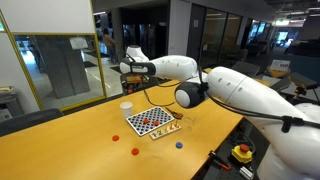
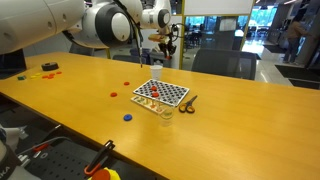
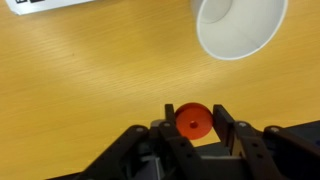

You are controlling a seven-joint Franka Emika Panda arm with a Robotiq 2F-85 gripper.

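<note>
Between the fingertips of my gripper is a small round red piece (image 3: 193, 121), and the fingers are shut on it. A white cup (image 3: 238, 28) stands apart from it, at the top of the wrist view. From outside, the gripper (image 1: 134, 78) hangs above the table at the back, close to the cup (image 1: 127, 107). The white board (image 2: 178, 94) with black squares lies in front of the cup, with red pieces (image 2: 154, 94) toward its middle. The cup looks empty.
On the table lie a wooden rack (image 2: 149, 105), scissors (image 2: 188, 104), a blue disc (image 2: 128, 118) and a clear glass (image 2: 166, 119). Loose red discs (image 1: 115, 138) are spread over the near left. The right part of the table in exterior view 2 is clear.
</note>
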